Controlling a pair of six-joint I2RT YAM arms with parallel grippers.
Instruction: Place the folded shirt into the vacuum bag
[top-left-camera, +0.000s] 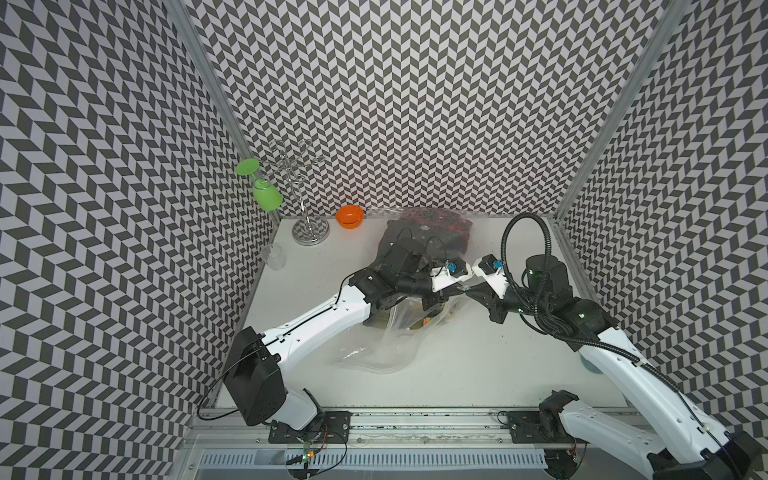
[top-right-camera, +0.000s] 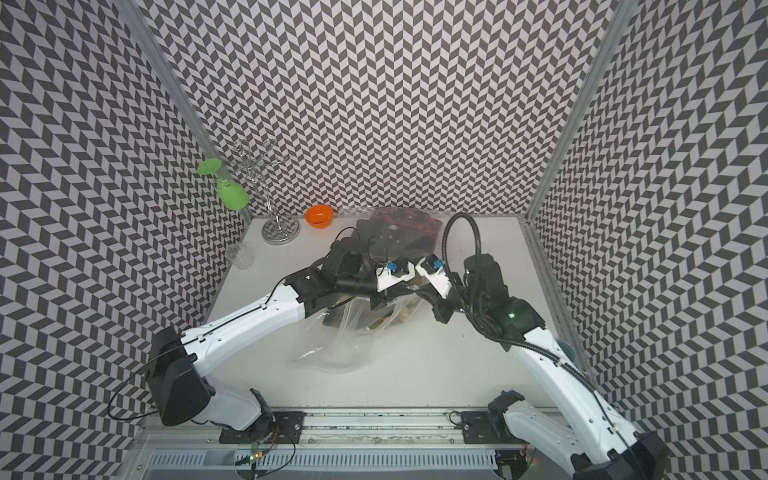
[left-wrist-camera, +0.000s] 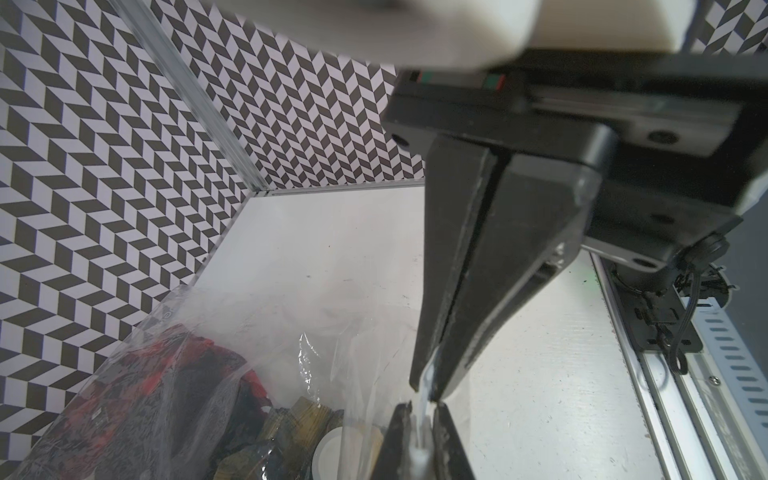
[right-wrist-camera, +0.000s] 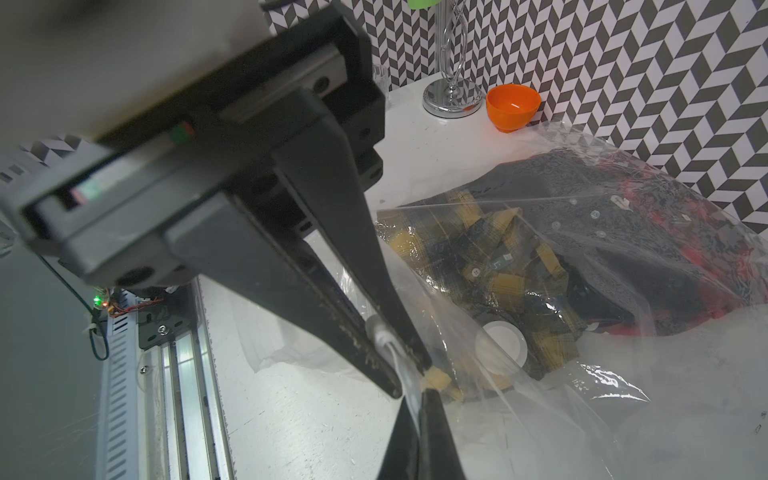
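A clear vacuum bag (top-left-camera: 376, 352) lies across the middle table, with dark, red and yellow plaid folded clothing (right-wrist-camera: 616, 240) inside, alongside a white disc (right-wrist-camera: 501, 345), probably part of the bag. My two grippers meet above it. My left gripper is shut on a pale strip of the bag's edge. My right gripper is shut on or beside that same strip; in its wrist view the strip runs down to its fingertips, and whether it is held there is hard to tell.
An orange bowl (top-left-camera: 349, 216), a metal stand (top-left-camera: 310, 229) with a green glass (top-left-camera: 266, 194), and a clear glass (top-left-camera: 274, 257) stand at the back left. The table's right side is largely bare.
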